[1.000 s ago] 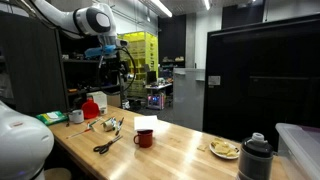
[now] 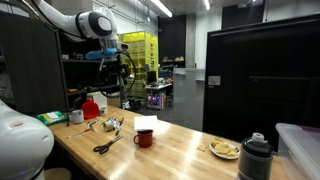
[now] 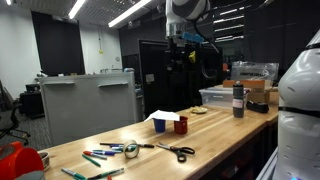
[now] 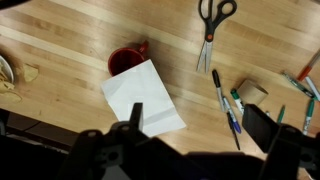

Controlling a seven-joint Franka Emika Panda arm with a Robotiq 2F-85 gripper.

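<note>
My gripper hangs high above the table, its fingers spread wide with nothing between them. In the wrist view a red mug (image 4: 125, 62) stands beside a white sheet of paper (image 4: 143, 102), and scissors (image 4: 208, 32) lie at the top. Exterior view 2 shows a blue cup (image 3: 159, 126) next to the red mug (image 3: 181, 126); the white sheet (image 3: 162, 115) appears to rest over its top. From above, that cup is hidden. A roll of tape (image 4: 252, 92) lies among several pens and markers (image 4: 232, 110).
A dark thermos (image 2: 255, 158) and a plate of yellowish food (image 2: 224, 149) stand toward the right in exterior view 1. At the far left end is a white mug (image 2: 76, 117). Bare wood (image 2: 185, 148) spreads between red mug and plate.
The arm's wrist has sunk slightly over the last second, still far above the table. The objects on the table have not moved.
</note>
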